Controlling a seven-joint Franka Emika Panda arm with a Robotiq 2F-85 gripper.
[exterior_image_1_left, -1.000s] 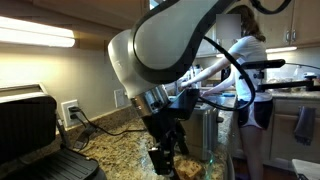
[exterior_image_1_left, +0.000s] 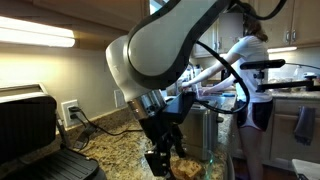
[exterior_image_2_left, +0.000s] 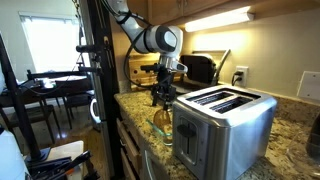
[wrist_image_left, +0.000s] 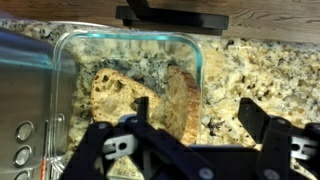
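Observation:
A clear glass container (wrist_image_left: 198, 72) with two pieces of brown bread (wrist_image_left: 118, 97) in it sits on the granite counter, seen from above in the wrist view. One slice lies toward the container's left, and the other bread slice (wrist_image_left: 180, 105) leans by its right wall. My gripper is open above them, its fingers apart. One finger (wrist_image_left: 140, 106) overlaps the left slice in this view, while the other is over bare counter to the right. No object shows held. In exterior view 2 the glass container (exterior_image_2_left: 160, 143) stands beside the toaster, with bread inside.
A silver toaster (exterior_image_2_left: 222, 128) stands close against the container. A black ridged appliance (exterior_image_1_left: 28, 130) is near the wall outlet (exterior_image_1_left: 71, 111). Bare granite counter (wrist_image_left: 250, 70) lies right of the container. A person (exterior_image_1_left: 255, 75) stands in the background.
My gripper has shifted slightly downward and left in exterior view 1, covering less of the bread area. The toaster and the counter items look unmoved.

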